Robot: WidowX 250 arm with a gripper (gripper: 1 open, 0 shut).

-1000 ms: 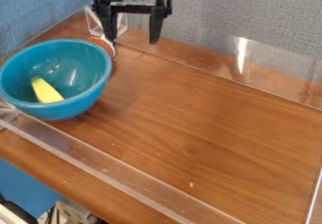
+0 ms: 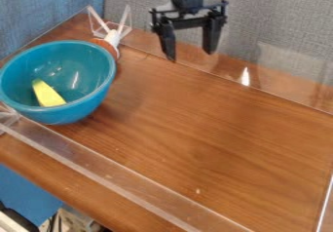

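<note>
My black gripper point(image 2: 189, 40) hangs open high over the back of the wooden table, its two fingers apart with nothing between them. At the left, a teal bowl point(image 2: 81, 109) holds a yellow object point(image 2: 47, 94). Behind the bowl, a small orange and white object point(image 2: 107, 43) stands in the back left corner.
The wooden table point(image 2: 208, 148) is clear across the middle and right. Transparent barriers run along its front left and back edges, with a grey padded wall behind and a blue one at the left.
My gripper has moved to the right, away from above the bowl's side of the table. The bowl and the yellow object have not visibly moved.
</note>
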